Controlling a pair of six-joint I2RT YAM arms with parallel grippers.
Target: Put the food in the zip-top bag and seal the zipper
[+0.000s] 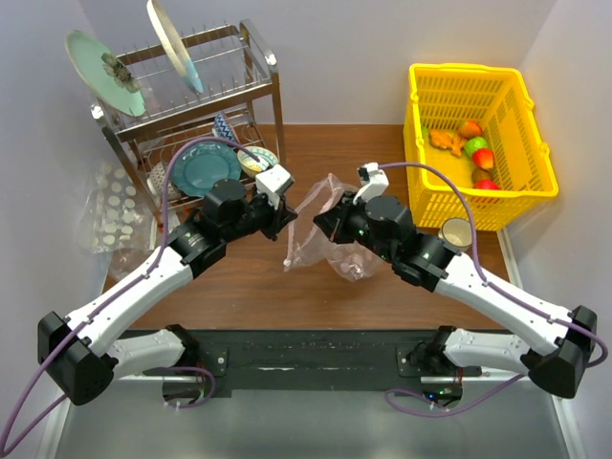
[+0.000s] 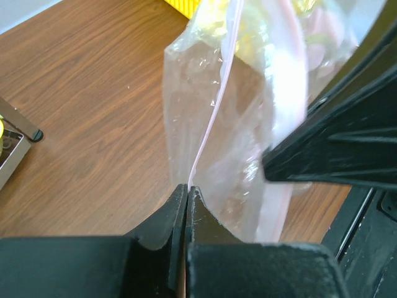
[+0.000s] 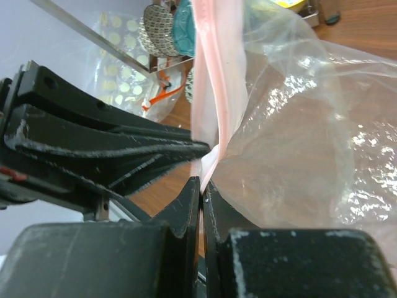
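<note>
A clear zip top bag [image 1: 352, 260] with a pink zipper edge hangs between my two grippers over the table. My left gripper is shut on one side of the bag's mouth, the thin pink edge running up from its fingertips. On the opposite lip, my right gripper is also shut, pinching the pink strip. A gap of table shows between the two grippers in the top view. Pieces of food, orange, green and red [image 1: 475, 145], lie inside the yellow basket [image 1: 488, 210] at the right.
A dish rack [image 1: 191, 110] with plates stands at the back left, and a bag of round white pieces [image 1: 115, 212] lies beside it. Below the basket is a mug [image 1: 456, 232]. Bare table [image 1: 239, 301] shows in front.
</note>
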